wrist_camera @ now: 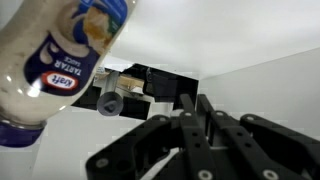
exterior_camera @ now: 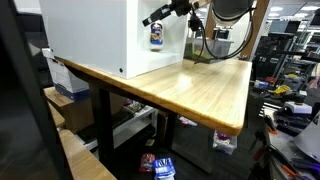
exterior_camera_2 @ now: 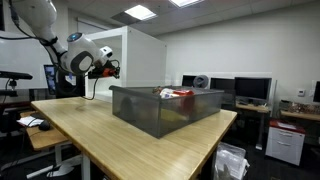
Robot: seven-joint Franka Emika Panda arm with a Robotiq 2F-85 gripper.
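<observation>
A tartar sauce bottle (wrist_camera: 75,50) with a blue label fills the upper left of the wrist view, its purple cap towards the lower left. The same bottle (exterior_camera: 156,37) appears against the white enclosure in exterior view 1; what it rests on cannot be made out. My gripper reaches in from the lower right of the wrist view, its dark fingertips close together with a narrow gap. No object shows between them, and the bottle lies off to their side. In exterior view 1 the gripper (exterior_camera: 147,20) is small, just above and left of the bottle.
White enclosure walls (exterior_camera: 95,35) stand close around the bottle. The wooden table (exterior_camera: 190,88) is largely bare in exterior view 1. A grey bin (exterior_camera_2: 165,110) holding several items occupies the table in exterior view 2.
</observation>
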